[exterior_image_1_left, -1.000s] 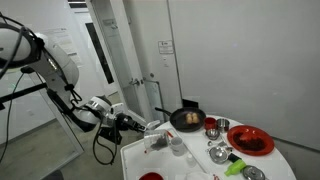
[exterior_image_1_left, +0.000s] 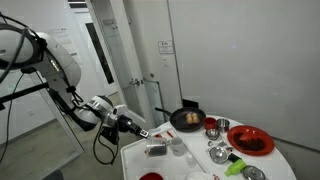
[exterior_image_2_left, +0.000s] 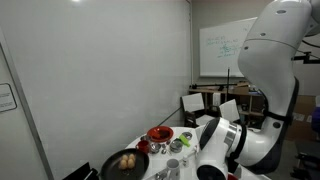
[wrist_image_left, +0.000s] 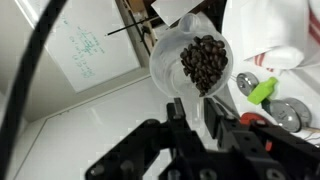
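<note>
A clear container (wrist_image_left: 186, 75) fills the upper middle of the wrist view, with dark brown beans (wrist_image_left: 205, 60) gathered along one side of it. My gripper is shut on what looks like its pale handle. In exterior view 1 the same container (exterior_image_1_left: 156, 145) hangs from my gripper (exterior_image_1_left: 144, 134) over the left part of the white table. Just right of it stands a white cup (exterior_image_1_left: 177, 146). My arm covers much of the near table in exterior view 2, and the grasp itself is hidden there.
Behind is a dark pan (exterior_image_1_left: 187, 119) with brown items in it. To the right are a red dish (exterior_image_1_left: 250, 140), metal bowls (exterior_image_1_left: 219, 155) and a green object (exterior_image_1_left: 236, 168). A red bowl (exterior_image_1_left: 151, 177) sits near the front edge.
The container's tilt has changed and it now looks more level. The dark contents that showed inside it are less visible. My arm has moved only slightly; the other objects stay put.
</note>
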